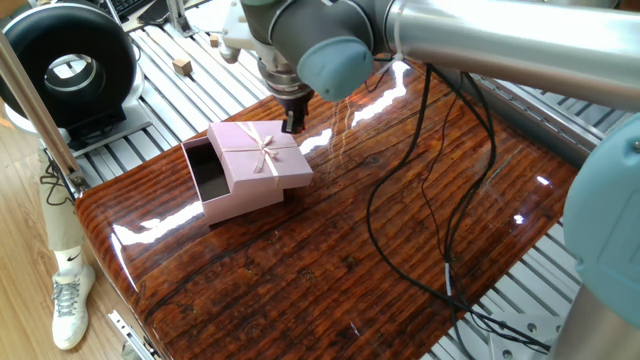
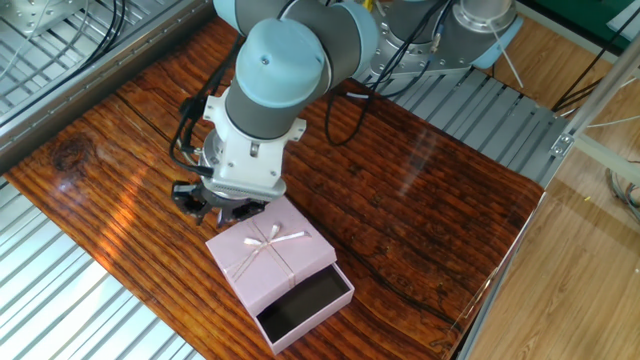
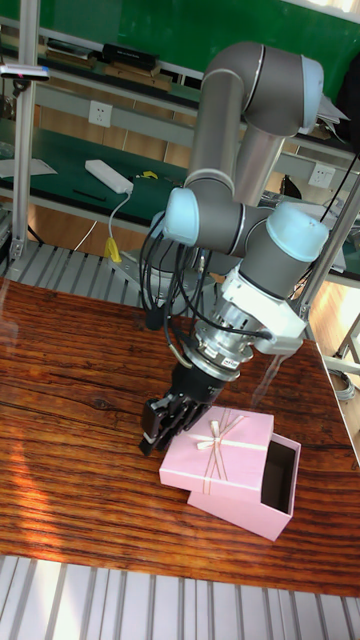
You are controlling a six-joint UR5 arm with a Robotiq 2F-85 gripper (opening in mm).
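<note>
A pink gift box stands on the wooden table, its lid tied with a pale ribbon bow. The lid sits shifted to one side, so part of the box's dark inside shows at one end. In the second exterior view my black gripper is at the lid's end farther from that opening, with its fingers spread apart. Nothing shows between them. The third exterior view has the gripper low beside the lid; whether a finger touches the lid cannot be told.
Black cables hang from the arm and trail over the table. Much of the tabletop around the box is clear. A small wooden block lies on the slatted metal surface beyond the table, near a black ring-shaped object.
</note>
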